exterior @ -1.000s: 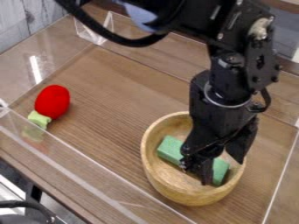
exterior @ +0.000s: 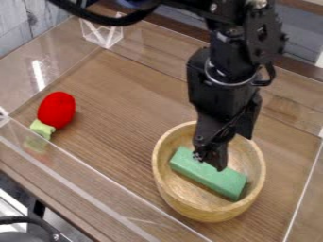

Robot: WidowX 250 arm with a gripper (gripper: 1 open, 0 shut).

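Note:
My black gripper [exterior: 214, 130] stands open above the back part of a wooden bowl [exterior: 175, 180], with nothing held between its fingers. A green block [exterior: 209, 175] lies tilted across the inside of the bowl, in front of and below the fingertips.
A red rounded object [exterior: 57, 109] lies at the left, with a small pale green item [exterior: 42, 128] beside it. A clear object [exterior: 101, 21] is at the back left. The middle of the wooden table [exterior: 120, 80] is clear.
My gripper has risen and moved back, away from the green block, which now shows uncovered in the bowl.

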